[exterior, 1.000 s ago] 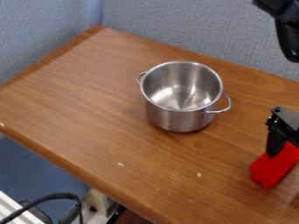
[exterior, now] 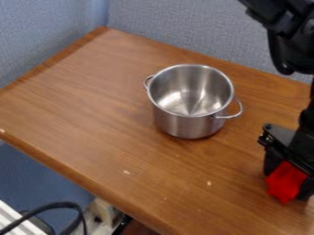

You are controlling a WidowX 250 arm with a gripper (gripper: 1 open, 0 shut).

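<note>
A red object [exterior: 284, 183] lies at the lower right of the wooden table, partly covered by my black gripper [exterior: 287, 165], which is shut on it. The far fingers and much of the object's right side are hidden by the gripper and the frame's edge. A steel pot [exterior: 188, 117] with two side handles stands upright near the middle of the table, up and left of the gripper.
The wooden table [exterior: 73, 92] is bare on its left half and in front of the pot. Padded grey-blue walls border the back and left. Black cables [exterior: 55, 206] and white hardware sit off the table's lower-left edge.
My gripper has come down and to the left over the red object and now covers more of it. The pot has not moved.
</note>
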